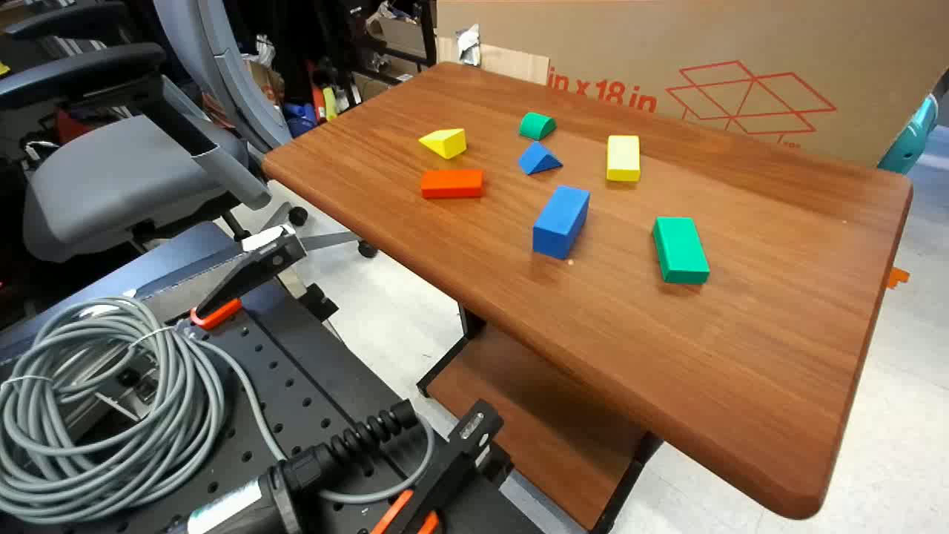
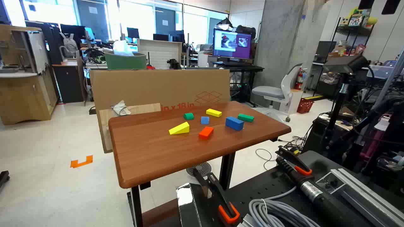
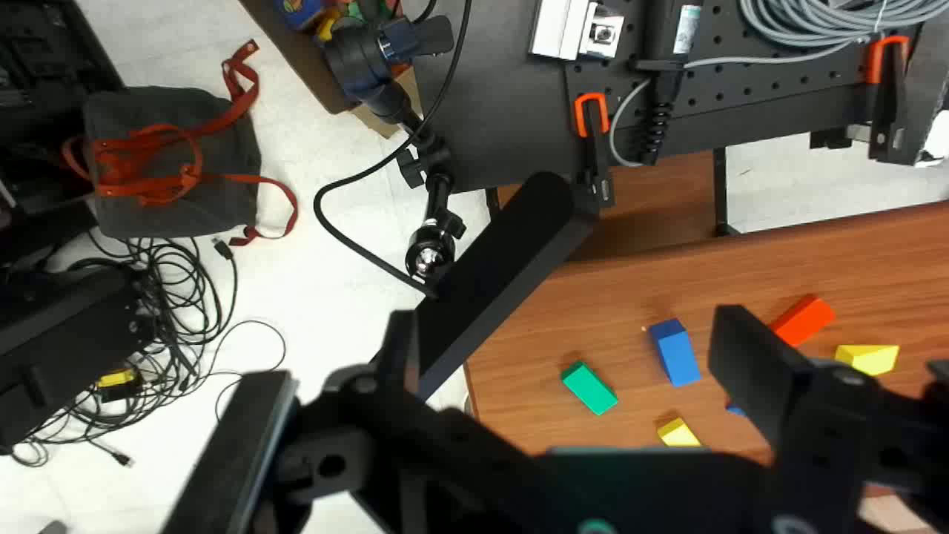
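Spread over the wooden table are a blue block (image 1: 561, 222), a green block (image 1: 681, 250), an orange-red block (image 1: 451, 183) and a yellow block (image 1: 623, 159). Among them lie a yellow wedge (image 1: 444, 142), a blue triangular piece (image 1: 539, 159) and a green rounded piece (image 1: 537, 125). My gripper is open high above the table in the wrist view, its fingers wide apart with nothing held. Of the exterior views, only exterior view 2 shows it, just its fingertips at the top right edge. Parts of the gripper hide the blue triangular piece and the far table side in the wrist view.
The table top (image 1: 747, 383) is bare at its near right part. Beside it stands a black perforated bench (image 1: 293, 356) with coiled grey cable (image 1: 98, 409) and clamps. A large cardboard sheet (image 2: 151, 85) stands behind the table. A black beam (image 3: 507, 276) crosses the wrist view.
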